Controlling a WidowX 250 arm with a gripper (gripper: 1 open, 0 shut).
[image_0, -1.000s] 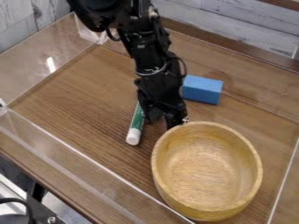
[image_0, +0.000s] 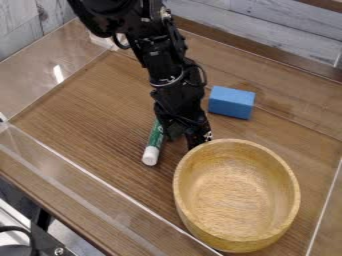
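Note:
The black robot arm reaches down from the top left, its gripper (image_0: 179, 125) low over the wooden table, at the upper end of a green-and-white marker-like object (image_0: 152, 150). The gripper's fingers are dark and crowded together, so whether it holds the green object or how far it is open cannot be made out. The green object lies lengthwise toward the front, its white end free.
A large yellow bowl (image_0: 235, 218) fills the lower right, close beside the gripper. A blue block (image_0: 231, 102) lies behind and to the right. The left half of the wooden table (image_0: 74, 110) is clear.
The gripper has shifted very slightly; the green object and the other things look in the same places.

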